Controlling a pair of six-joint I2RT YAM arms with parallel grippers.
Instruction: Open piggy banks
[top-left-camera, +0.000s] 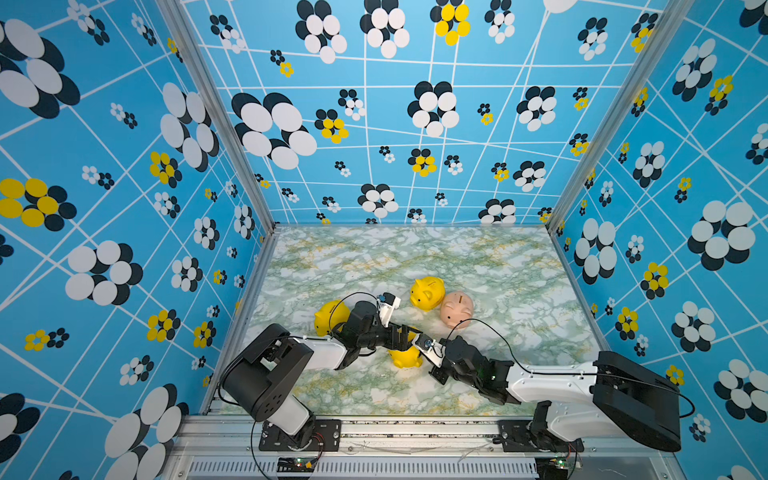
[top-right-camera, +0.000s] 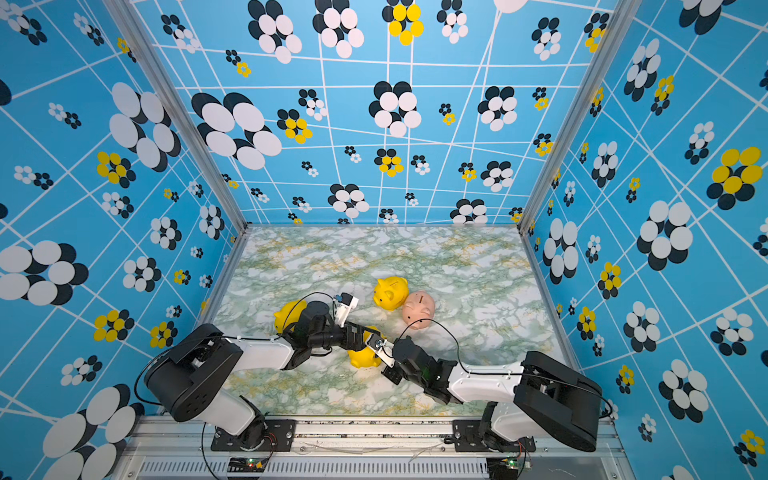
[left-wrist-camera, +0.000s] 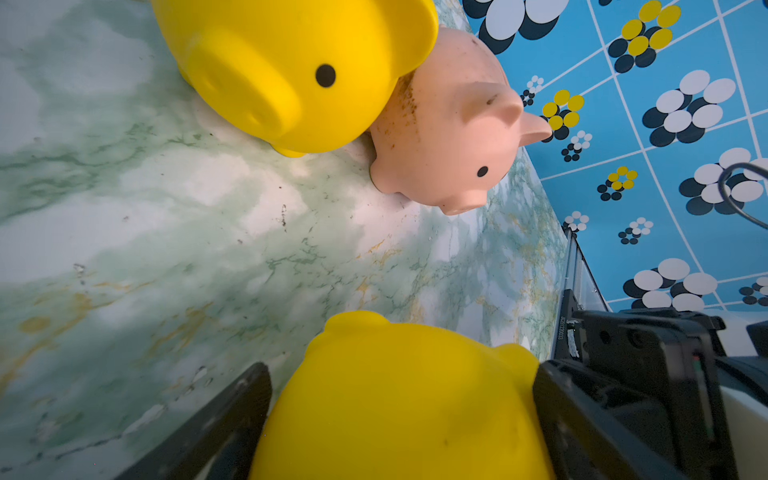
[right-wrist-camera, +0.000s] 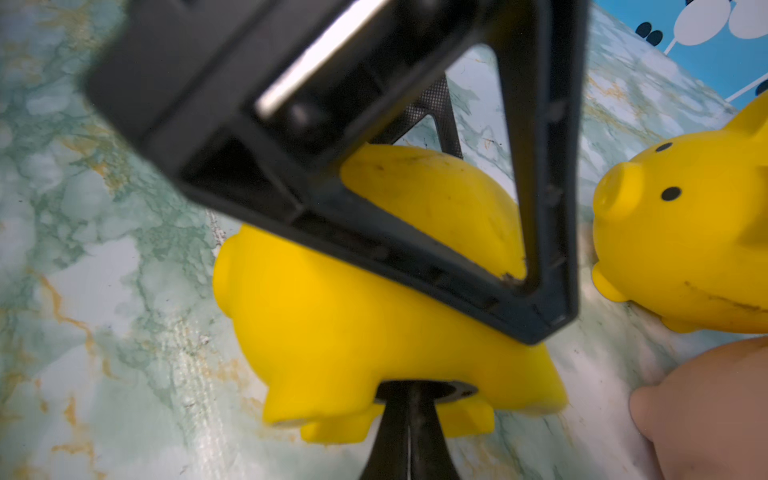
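A yellow piggy bank (right-wrist-camera: 320, 328) lies between the arms near the front middle of the table, its dark round belly opening (right-wrist-camera: 460, 390) facing my right gripper. That gripper is shut, and its narrow fingertips stand at the opening, seemingly just inside; how deep is hidden. My left gripper is open around the same bank, one finger (left-wrist-camera: 232, 424) on each side of its yellow body. Whether both fingers touch it, I cannot tell. From above, the arms partly cover this bank (top-left-camera: 406, 359).
Behind the grippers, a second yellow piggy bank (top-left-camera: 427, 293) stands beside a pink one (top-left-camera: 457, 309). Another yellow bank (top-left-camera: 329, 317) is partly hidden by my left arm. Free marble table (top-left-camera: 384, 256) lies at the back.
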